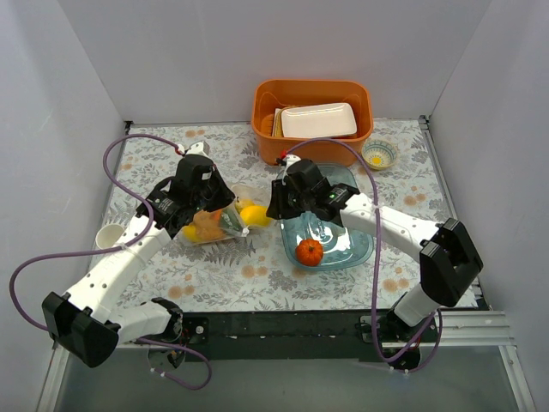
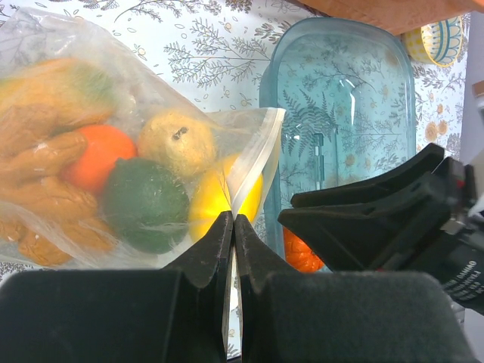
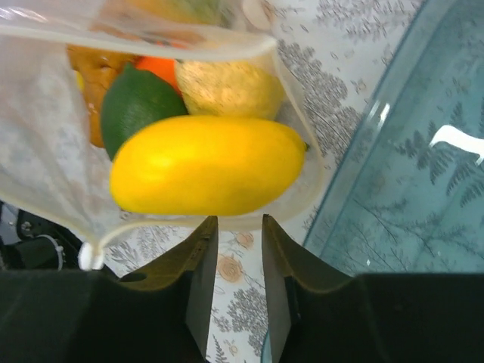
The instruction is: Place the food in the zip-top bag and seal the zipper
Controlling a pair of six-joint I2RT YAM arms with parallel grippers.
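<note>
The clear zip top bag [image 2: 91, 45] lies on the table with several food pieces inside. Among them are a yellow oblong fruit [image 3: 208, 165] near the mouth, a dark green one [image 2: 146, 204], a round tan one [image 2: 178, 144] and an orange-red one [image 2: 102, 156]. My left gripper is shut on the bag's edge at the mouth. My right gripper stands part open just outside the mouth, nothing between its fingers. An orange pumpkin-like piece [image 1: 310, 251] sits in the blue-green tray [image 1: 347, 259].
An orange bin [image 1: 313, 90] holding a white tray [image 1: 319, 121] stands at the back. A patterned bowl [image 1: 379, 154] is at the back right, a white cup [image 1: 110, 236] at the left. The front of the table is mostly clear.
</note>
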